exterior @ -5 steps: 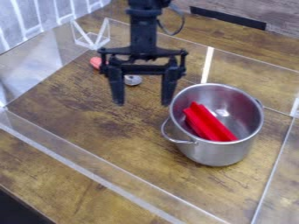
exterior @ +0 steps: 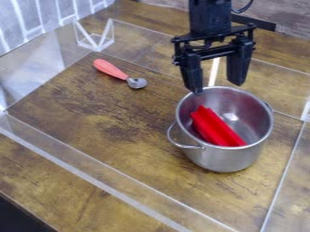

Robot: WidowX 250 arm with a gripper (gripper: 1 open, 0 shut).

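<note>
The black gripper (exterior: pixel 215 71) hangs above the steel pot (exterior: pixel 224 156), its two fingers spread wide apart with nothing between them. Inside the pot lies a red bar-like object (exterior: pixel 216 126). A spoon-like utensil with a pink-red handle (exterior: pixel 111 69) and a round metal head lies on the wooden table (exterior: pixel 109 163), left of the gripper.
Clear low panels (exterior: pixel 97 41) surround the work area, with white slats at the top left. The left and front of the tabletop are bare.
The gripper has moved right and up in the view, from left of the pot to above it, still open. The pot and red object have not visibly moved.
</note>
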